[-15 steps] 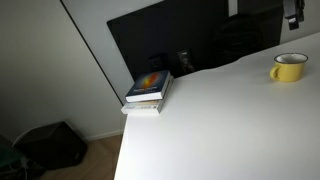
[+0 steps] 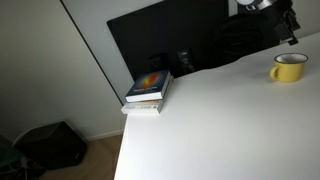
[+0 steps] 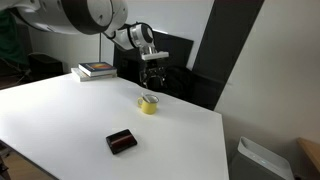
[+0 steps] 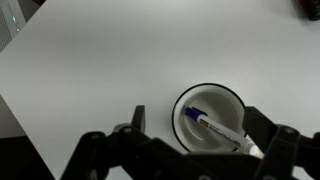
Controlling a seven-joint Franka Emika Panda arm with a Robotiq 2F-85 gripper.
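A yellow mug with a dark rim [image 2: 289, 68] stands upright on the white table. Looking down in the wrist view, I see the mug's pale inside [image 4: 222, 104] and a white marker with a blue end [image 4: 218, 127] leaning in it. My gripper is open above the mug, one finger to each side of the opening in that view, with nothing held. From the second exterior view, the gripper [image 3: 153, 76] hangs over the mug [image 3: 148, 106], apart from it. The marker's lower part in the wrist view is partly covered by the gripper.
A black box-shaped object [image 3: 121, 141] lies on the table nearer that camera. Stacked books [image 2: 147, 88] sit at the table's far edge, well away from the mug. Broad stretches of the white tabletop [image 2: 210, 130] are bare. A white appliance with a small light on stands beside the table.
The arm has come further into the first exterior view, its gripper shifting down and inward above the mug. The mug and books have stayed put.
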